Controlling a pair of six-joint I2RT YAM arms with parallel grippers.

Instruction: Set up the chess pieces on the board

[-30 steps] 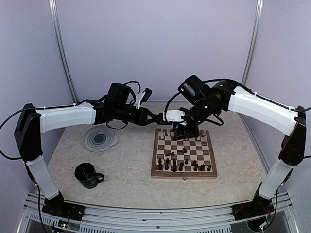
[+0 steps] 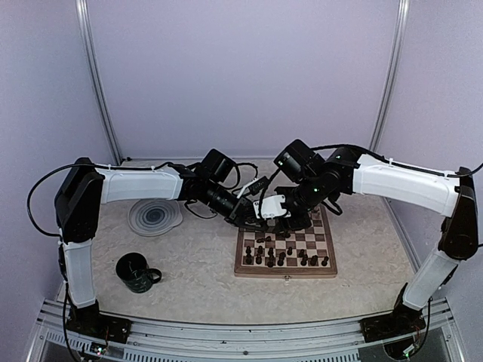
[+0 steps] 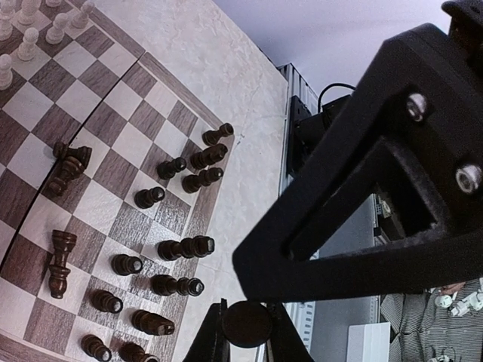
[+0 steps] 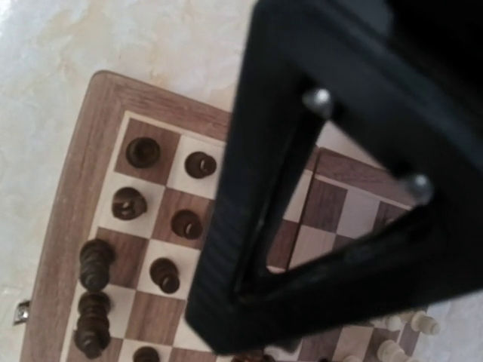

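Note:
The wooden chessboard (image 2: pixel 325 268) sits at the table's centre, partly hidden by both arms. Dark pieces stand along its near side; in the left wrist view a dark piece lies on its side. White pieces (image 3: pixel 29 44) stand at the far side. My left gripper is shut on a dark chess piece (image 3: pixel 247 323), seen from its round end. My right gripper (image 2: pixel 285 220) is over the board beside the left one; its tips are mostly hidden, with its black frame filling much of the right wrist view.
A dark mug (image 2: pixel 134 275) stands at the near left, and a round grey lid (image 2: pixel 155 216) lies behind it. The table is clear right of the board. Both arms are close together over the board.
My left gripper has come down and toward the board. My right arm has moved down.

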